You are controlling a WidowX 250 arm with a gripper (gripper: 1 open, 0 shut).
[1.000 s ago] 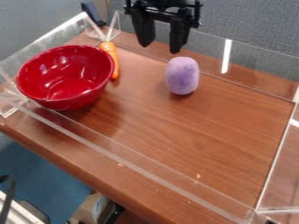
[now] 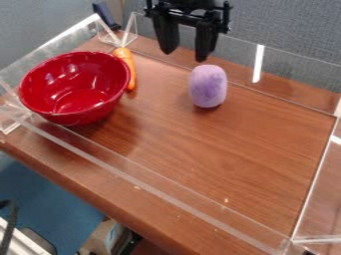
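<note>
My black gripper (image 2: 186, 40) hangs at the top centre, fingers apart and pointing down, with nothing between them. Just below it and slightly right, a purple oval object (image 2: 208, 86) stands on the wooden table. A red bowl (image 2: 76, 90) sits at the left. Behind the bowl lies an orange carrot-like object (image 2: 126, 62), partly hidden by it.
Clear plastic walls border the wooden table (image 2: 226, 169) on several sides. The centre and right of the table are otherwise bare. Beyond the near left edge is a blue floor with some dark items.
</note>
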